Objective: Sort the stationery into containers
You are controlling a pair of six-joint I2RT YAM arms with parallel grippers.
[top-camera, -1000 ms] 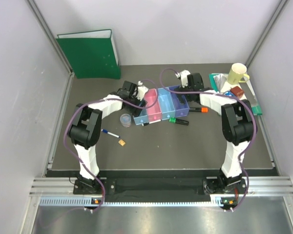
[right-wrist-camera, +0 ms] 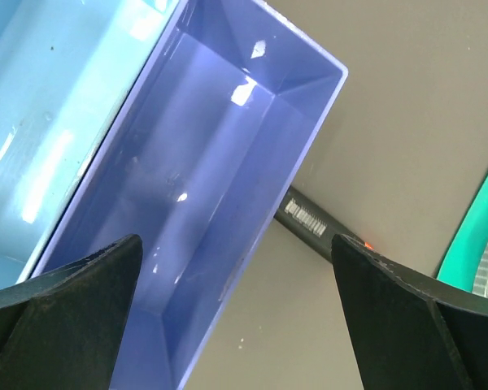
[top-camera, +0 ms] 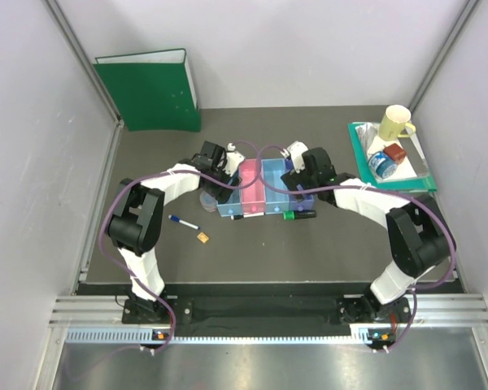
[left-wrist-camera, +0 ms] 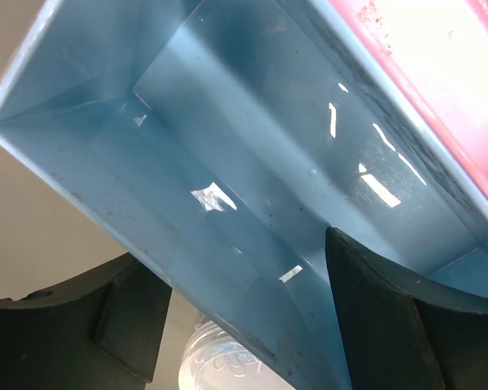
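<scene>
A row of plastic containers sits mid-table: light blue (left-wrist-camera: 252, 122), pink (top-camera: 252, 195), another light blue (top-camera: 276, 201), and dark blue (right-wrist-camera: 195, 162). My left gripper straddles the leftmost container's wall, fingers part apart. My right gripper is open over the dark blue container. Loose are a blue-capped marker (top-camera: 183, 223), a white marker (top-camera: 248, 215), a green marker (top-camera: 299, 214), a dark marker (right-wrist-camera: 309, 219) and a small orange square (top-camera: 202, 237).
A clear round cup (left-wrist-camera: 220, 366) stands left of the containers. A green binder (top-camera: 146, 93) is at back left, a tray (top-camera: 359, 146) with mug and items at back right. The front table is clear.
The container row has turned straighter, its right end shifted toward the front left. The right gripper moved left and frontward with it; the left gripper shifted slightly.
</scene>
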